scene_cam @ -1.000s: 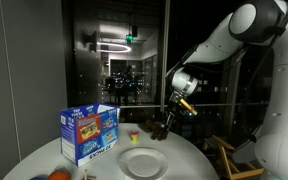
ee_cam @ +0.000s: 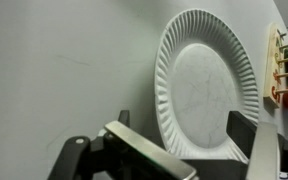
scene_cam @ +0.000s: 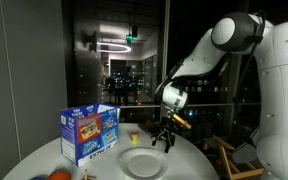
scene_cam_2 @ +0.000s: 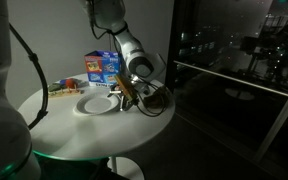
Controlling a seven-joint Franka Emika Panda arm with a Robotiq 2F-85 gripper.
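A white paper plate with a ribbed rim [ee_cam: 164, 70] lies empty on the round white table, large in the wrist view. Exterior view 1 has the same plate [scene_cam: 142, 163] near the table's middle. My gripper is open above the table, its dark fingers on either side of the plate's near edge as the wrist camera sees it. Nothing is between the fingers. From exterior view 1 the gripper [scene_cam: 164, 141] hangs just beyond the plate's right side; whether it touches the rim I cannot tell.
A blue and red box [scene_cam: 89, 132] stands at the table's left back. Close to it is a small yellow and pink item [scene_cam: 135, 136]. A wooden rack [ee_cam: 276, 68] and red and green items lie past the plate. Bare table [ee_cam: 64, 80] spreads left in the wrist view.
The gripper has come lower and nearer to the plate's right side over the last second. The plate and the box have stayed put.
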